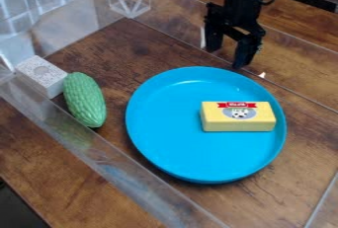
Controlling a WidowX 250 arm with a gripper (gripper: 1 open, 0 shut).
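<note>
A black gripper [232,37] hangs at the top centre, just inside the far clear wall, behind the blue plate and apart from it; whether its fingers are open or shut is hard to tell. The blue plate [165,143] carries a yellow butter box [238,115] with a red label on its right half. To the left of the plate lies a green cucumber-like vegetable [83,99], beside a pale speckled block [40,77].
Clear plastic walls [93,158] edge the wooden surface [132,49]. Bare wood shows between the plate and the far wall and to the right of the plate.
</note>
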